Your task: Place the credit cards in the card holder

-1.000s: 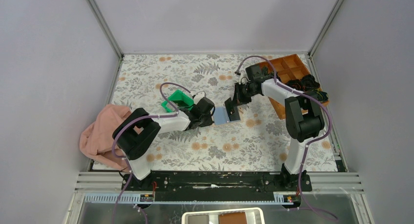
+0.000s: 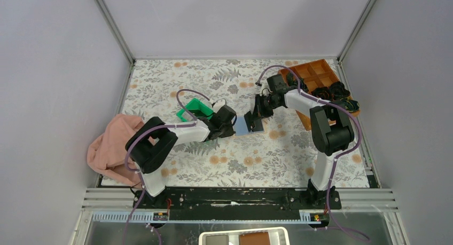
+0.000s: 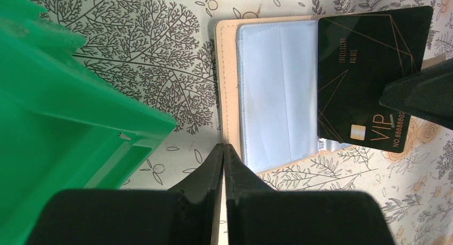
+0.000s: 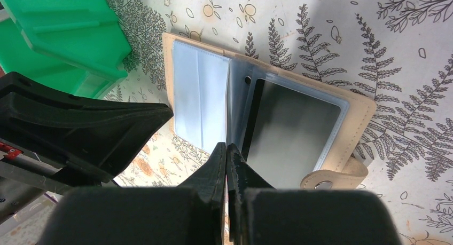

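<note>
An open card holder (image 2: 240, 125) lies mid-table, with light-blue sleeves (image 3: 275, 90) on a tan backing. A black VIP card (image 3: 355, 58) stands over its right part in the left wrist view; in the right wrist view a thin edge runs up from my right gripper along the sleeves. That gripper is shut at the holder, and whether it pinches card or sleeve is unclear. My left gripper is shut at the holder's left edge, nothing visible between its fingers.
A green container (image 2: 193, 107) sits left of the holder, a wooden compartment tray (image 2: 315, 69) with dark items at the back right, a pink cloth (image 2: 112, 149) at the left. The front and back of the table are mostly clear.
My right gripper and arm have moved slightly toward the front over the last second. The left arm has shifted very slightly.
</note>
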